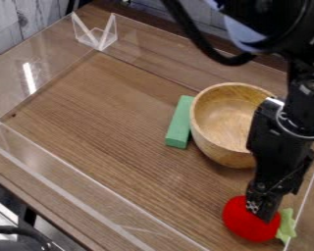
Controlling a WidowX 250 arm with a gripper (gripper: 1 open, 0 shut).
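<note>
My gripper [270, 187] stands open, its fingers pointing down at a red tomato-like object [249, 223] with a green leafy top near the bottom right. The fingertips are at or just over its top; whether they touch I cannot tell. A wooden bowl [226, 108] lies behind the gripper, partly hidden by the arm. A green block [181, 122] lies left of the bowl.
A clear wire or plastic holder [95, 29] stands at the back left. The wooden table [94, 147] is clear on the left and centre. Dark cables lie at the lower left edge.
</note>
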